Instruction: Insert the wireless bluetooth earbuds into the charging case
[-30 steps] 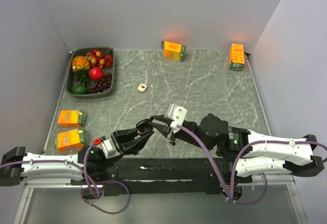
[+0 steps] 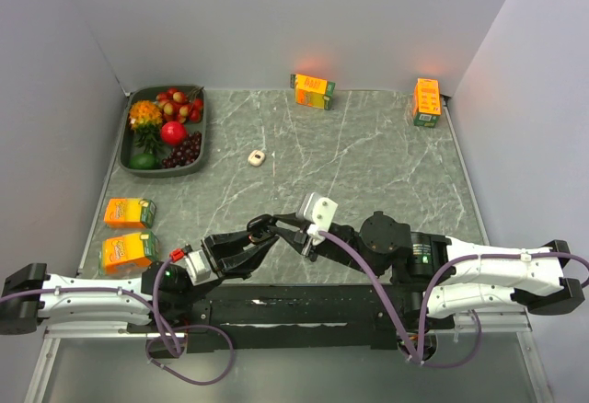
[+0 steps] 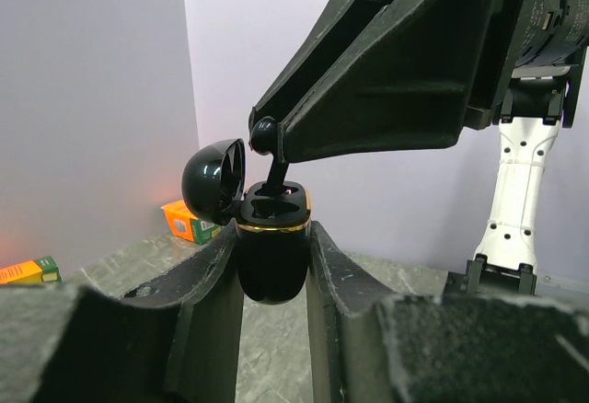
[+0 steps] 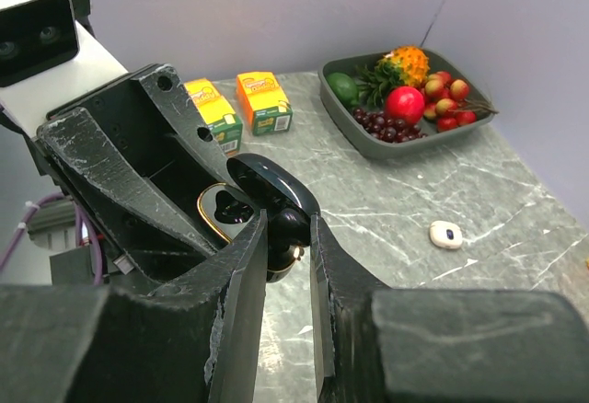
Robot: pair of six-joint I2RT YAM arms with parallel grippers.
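Observation:
The black charging case (image 3: pixel 272 256), gold-rimmed with its lid (image 3: pixel 207 182) open, is held upright in my left gripper (image 2: pixel 259 248), shut on it. My right gripper (image 2: pixel 281 224) is shut on a black earbud (image 3: pixel 265 136), whose stem points down into the top of the case. In the right wrist view the earbud (image 4: pixel 290 224) sits between the fingertips beside the open lid. Whether the stem is seated in a slot I cannot tell.
A grey bin of fruit (image 2: pixel 126 155) is at the back left, with yellow boxes (image 2: pixel 129 251) at the left and back. A small white object (image 2: pixel 256 157) lies on the marble surface (image 2: pixel 350 155).
My right gripper and arm have shifted very slightly over the last second around the case. The left gripper stays in place with the case.

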